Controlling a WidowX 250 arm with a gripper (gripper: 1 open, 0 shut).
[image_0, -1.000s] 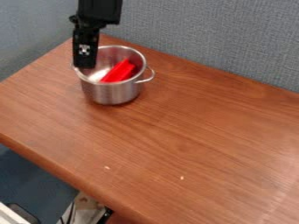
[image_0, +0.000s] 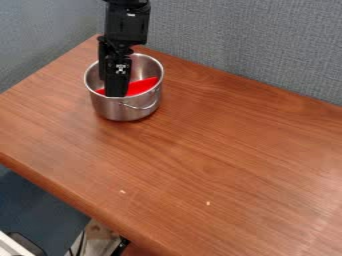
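My black gripper (image_0: 116, 88) reaches down into a steel pot (image_0: 126, 111) at the back left of the wooden table. A red object (image_0: 142, 86) lies inside the pot, beside and partly behind the gripper's lower end. I cannot tell whether the fingers are open, shut or touching the red object.
Grey fabric panels (image_0: 241, 50) stand behind and left of the table. The middle and right of the tabletop are clear. The table's front-left edge drops to a dark floor, with cables and equipment at the bottom left.
My gripper has moved right and lower into the pot. The pot appears turned, its handle now toward the front right, and the red object looks more covered by the gripper.
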